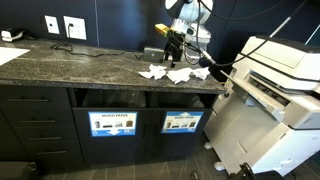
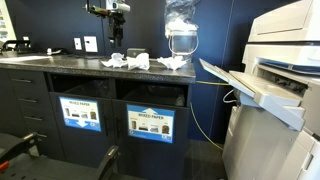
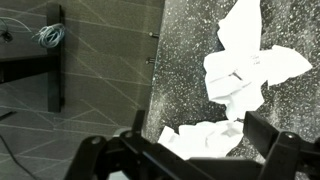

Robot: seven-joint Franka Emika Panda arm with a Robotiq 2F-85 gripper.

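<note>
Crumpled white paper towels lie on the dark speckled counter (image 1: 100, 70): one (image 1: 153, 72) at the left, another (image 1: 180, 75) in the middle and a third at the right. Above them hangs my gripper, open, with nothing between its fingers. In the wrist view, one paper (image 3: 252, 68) spreads beyond the fingertips, and a lower one (image 3: 203, 139) lies partly behind the gripper near the counter's edge. The second exterior view shows the papers (image 2: 140, 62) along the counter, well below the gripper.
Below the counter are two openings with mixed-paper signs (image 1: 113, 123). A clear plastic bucket (image 2: 183, 44) stands at the back right of the counter, with white material above it. A large printer (image 2: 275, 110) occupies the right side. The counter's left stretch is mostly clear.
</note>
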